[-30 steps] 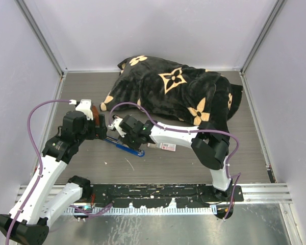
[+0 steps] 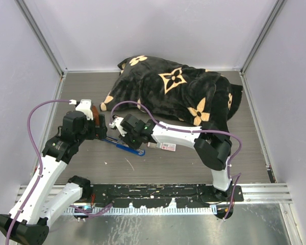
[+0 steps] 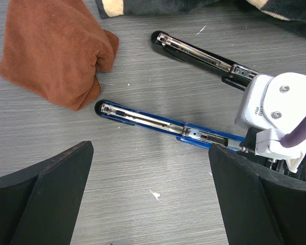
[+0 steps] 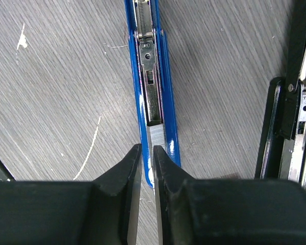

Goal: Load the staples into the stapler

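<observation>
A blue stapler (image 3: 143,120) lies opened out flat on the table, its metal channel facing up. In the right wrist view a short silver strip of staples (image 4: 157,136) sits in that blue channel, beyond the metal pusher. My right gripper is over this end of the stapler, fingertips close together with a narrow gap, through which blue rim and tabletop show; I see nothing held there. My left gripper stands wide open and empty, to the left of the right one, above the table near the stapler's other end.
A black stapler (image 3: 196,55), also opened out, lies beyond the blue one. A folded brown cloth (image 3: 53,51) is at the left, and a large dark patterned blanket (image 2: 168,89) fills the back. A white labelled box (image 2: 168,146) lies by the right forearm.
The right arm's elbow has shifted very slightly right in the top view, its gripper staying over the blue stapler. The left arm and the blue stapler show no movement.
</observation>
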